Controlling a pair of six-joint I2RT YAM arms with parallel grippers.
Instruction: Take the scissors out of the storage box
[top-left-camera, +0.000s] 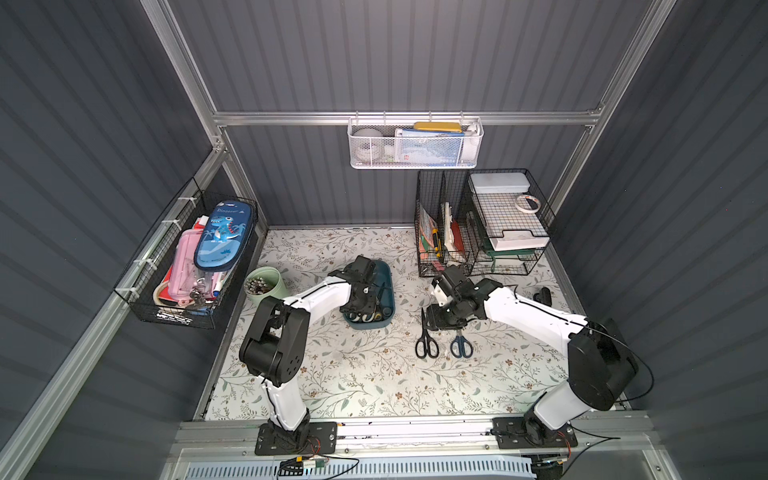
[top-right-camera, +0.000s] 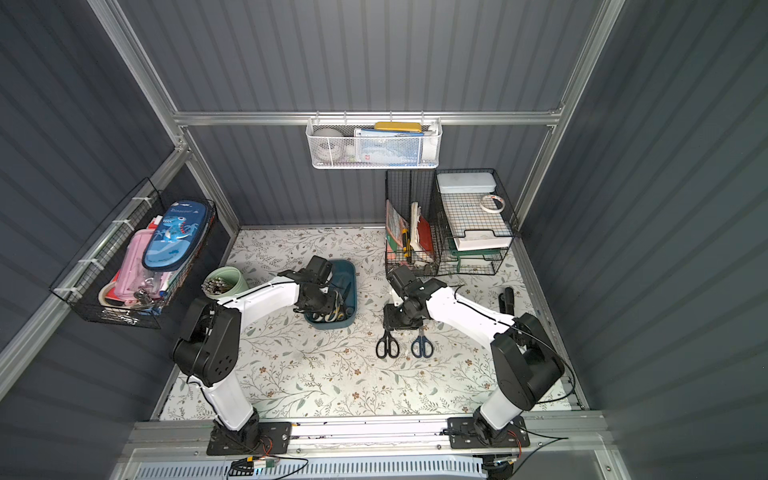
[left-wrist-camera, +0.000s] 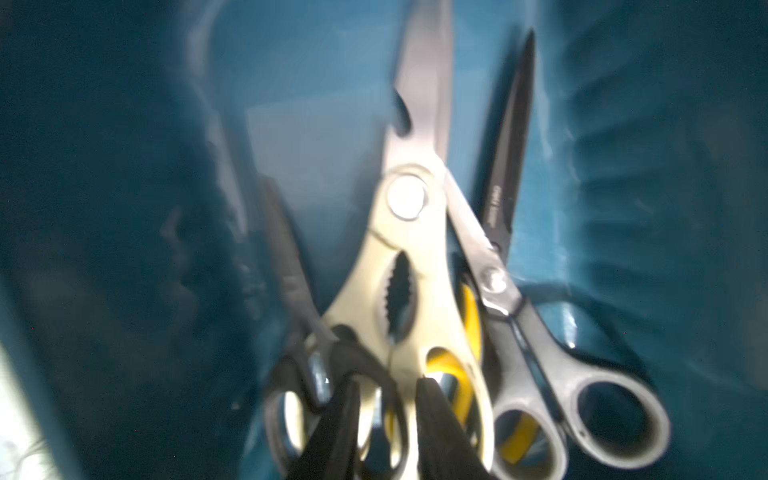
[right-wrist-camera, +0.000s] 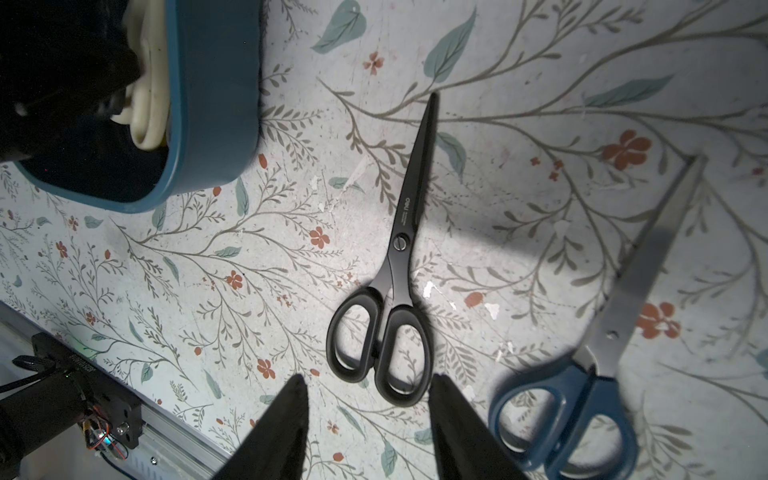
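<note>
Inside the blue storage box (top-left-camera: 389, 288), my left gripper is shut on the handle of the cream scissors (left-wrist-camera: 412, 216), which look raised. Black-handled scissors (left-wrist-camera: 284, 248) overlap the cream handle at the left, one loop by my left fingers. Grey-handled scissors (left-wrist-camera: 552, 352) lie at the right, and a yellow handle (left-wrist-camera: 472, 320) shows underneath. On the table outside the box lie black scissors (right-wrist-camera: 400, 244) and blue-handled scissors (right-wrist-camera: 608, 340). Above these two pairs my right gripper hangs open, nothing between its fingers.
A green pot (top-left-camera: 265, 284) stands left of the box. Black wire racks (top-left-camera: 484, 224) are behind my right arm, and a black wire basket (top-left-camera: 192, 264) hangs at the left wall. Bare table (top-left-camera: 360, 376) lies in front of the box.
</note>
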